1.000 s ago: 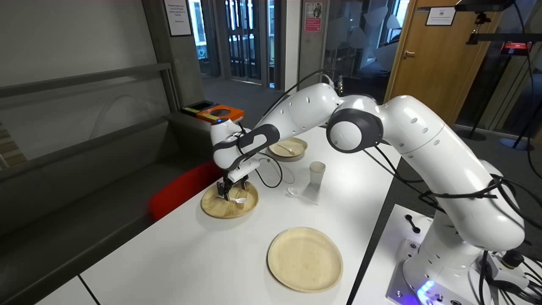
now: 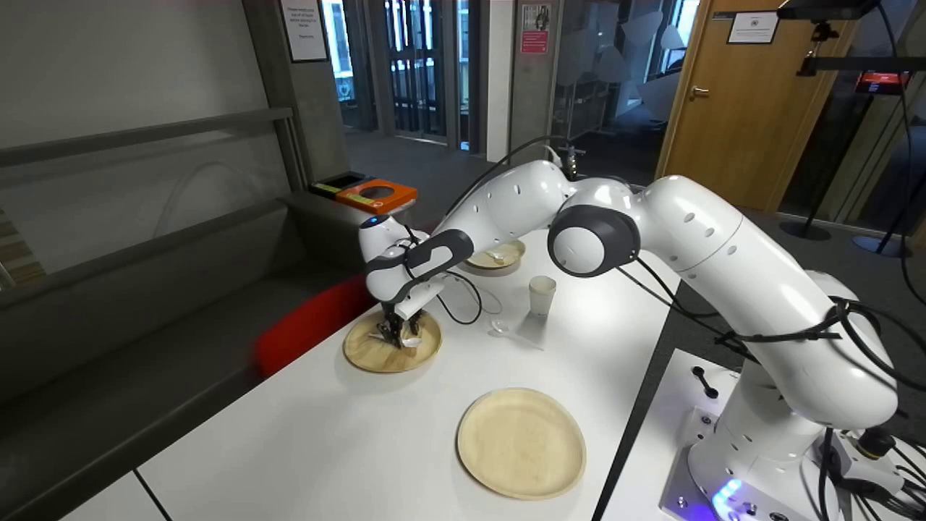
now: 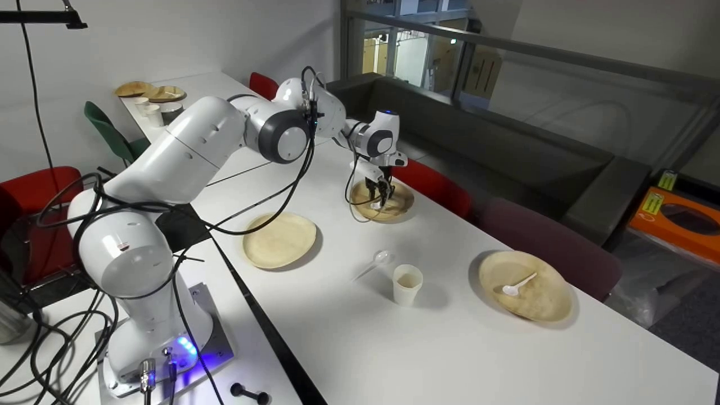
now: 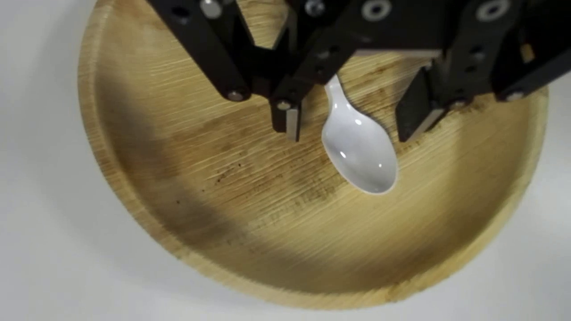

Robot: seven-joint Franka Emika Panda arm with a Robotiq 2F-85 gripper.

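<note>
In the wrist view a white plastic spoon (image 4: 361, 147) lies on a round wooden plate (image 4: 299, 297), its bowl toward the near rim. My gripper is part open above the plate, one finger on each side of the spoon. A gap shows between the spoon and the left fingertip; the right one stands closer to it. Part of the spoon's handle is hidden behind the gripper. From exterior view 1, the gripper (image 2: 401, 337) is low over this plate (image 2: 369, 354), close to the sofa side of the table.
An empty plate (image 2: 521, 443) lies nearer the robot base. A paper cup (image 3: 408, 284) stands mid-table beside another white spoon (image 3: 381, 257). A third plate (image 3: 543, 304) holds a spoon (image 3: 518, 284). Loose cables (image 2: 473, 308) hang from the arm.
My gripper has come down into the plate around the spoon, and its fingers have drawn closer together. The plates and cup have not moved.
</note>
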